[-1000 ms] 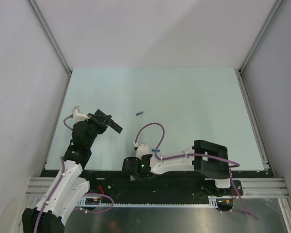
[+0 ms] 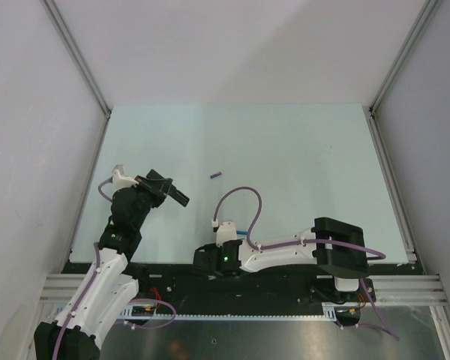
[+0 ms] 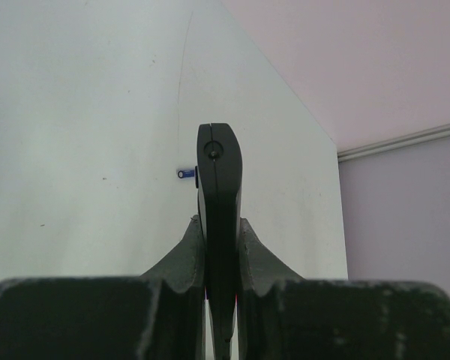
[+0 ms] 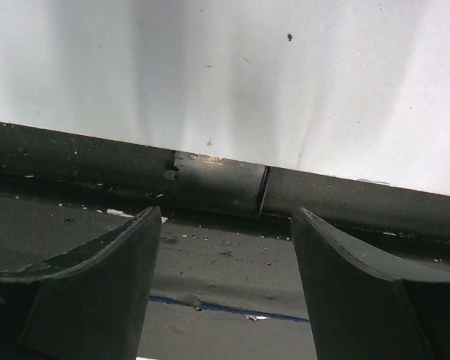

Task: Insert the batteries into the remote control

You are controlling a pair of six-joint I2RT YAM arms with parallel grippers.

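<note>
The black remote control [image 2: 176,193] is held up at the left of the board by my left gripper [image 2: 151,184]; in the left wrist view it stands end-on between the fingertips of that gripper. A small blue battery [image 2: 215,175] lies on the board at the middle, also seen behind the remote [image 3: 186,173]. My right gripper [image 2: 210,259] is low at the board's front edge; in the right wrist view its open fingers [image 4: 90,285] have nothing between them, over a dark rail.
The white board [image 2: 300,157] is mostly clear. Its front edge borders a dark rail [image 4: 352,202]. A small blue item [image 2: 241,232] shows partly behind the right arm. Walls enclose the board at the back and sides.
My right arm has shifted a little to the right in the top view. The left arm and the remote have not visibly moved.
</note>
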